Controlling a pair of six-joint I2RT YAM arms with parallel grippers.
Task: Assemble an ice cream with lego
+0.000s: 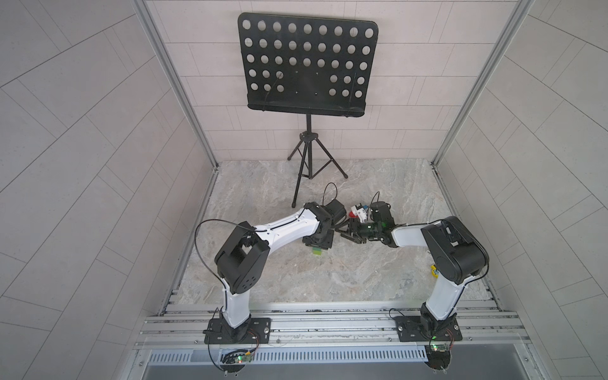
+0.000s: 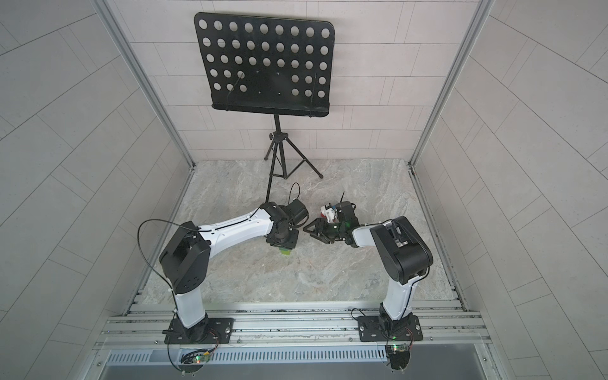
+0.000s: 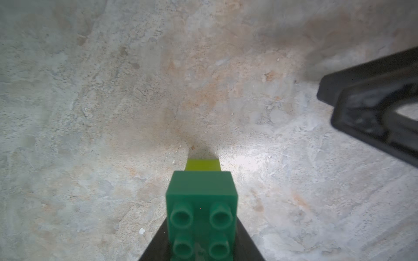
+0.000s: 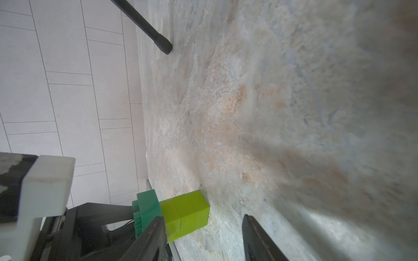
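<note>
My left gripper [image 1: 318, 242] is shut on a stack of lego bricks, a green studded brick [image 3: 201, 184] above lighter lime-green bricks [image 4: 185, 213], seen low over the floor at the centre. Just right of it, my right gripper is open with nothing between its fingertips; the lime bricks show behind that gap in the right wrist view. The right gripper's black fingers also show at the right edge of the left wrist view.
A red piece [image 1: 352, 214] lies partly hidden behind the right gripper, and a yellow piece [image 1: 433, 271] by the right arm. The music stand [image 1: 304, 101] stands at the back. Floor at the front is clear.
</note>
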